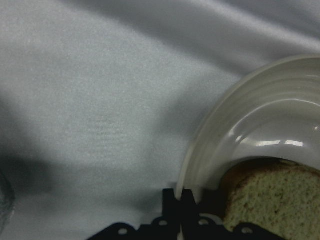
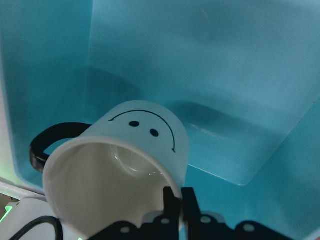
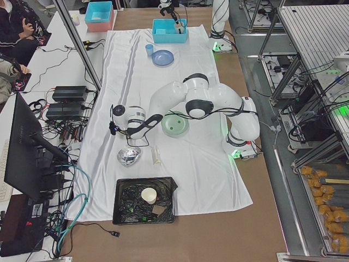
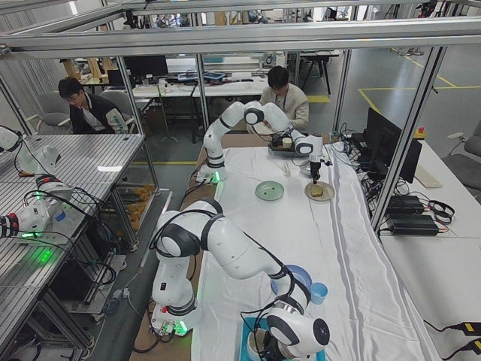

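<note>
A bread slice (image 1: 270, 205) sits in a pale bowl or dish (image 1: 260, 90), seen close in the left wrist view. My left gripper is at that dish's rim with its fingertips close together; whether it grips the rim is unclear. My right gripper is at the rim of a white smiley mug (image 2: 150, 130) with a black handle, tilted in the blue bin (image 2: 210, 60); the fingers are close together at the rim, apparently gripping it.
A green plate (image 3: 174, 125), a foil item (image 3: 128, 156), a blue plate (image 3: 162, 57), a blue cup (image 3: 149, 49) and a black lined tray (image 3: 125, 202) share the white cloth, which has clear room between them.
</note>
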